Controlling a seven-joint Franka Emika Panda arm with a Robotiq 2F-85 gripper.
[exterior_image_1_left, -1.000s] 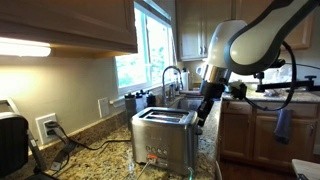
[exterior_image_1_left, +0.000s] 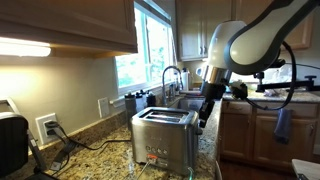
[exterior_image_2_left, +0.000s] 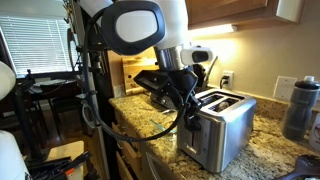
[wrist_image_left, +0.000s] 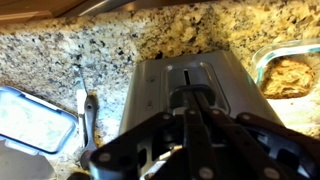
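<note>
A silver toaster (exterior_image_1_left: 165, 138) stands on the granite counter, one of its top slots holding what looks like a slice of bread. In the second exterior view the same toaster (exterior_image_2_left: 222, 130) is behind my arm, with my gripper (exterior_image_2_left: 187, 113) against its end. From above, the toaster's end panel (wrist_image_left: 150, 95) shows a narrow vertical slot. Just below that slot, my gripper is shut at the dark lever, which is mostly hidden by the fingers. The first exterior view has the gripper (exterior_image_1_left: 206, 108) low beside the toaster's right end.
A blue-rimmed container (wrist_image_left: 38, 120) and a dark-handled utensil (wrist_image_left: 88, 118) lie left of the toaster in the wrist view. On the right is a glass dish (wrist_image_left: 288, 76) with brown food. A bottle (exterior_image_2_left: 299, 110) stands behind the toaster.
</note>
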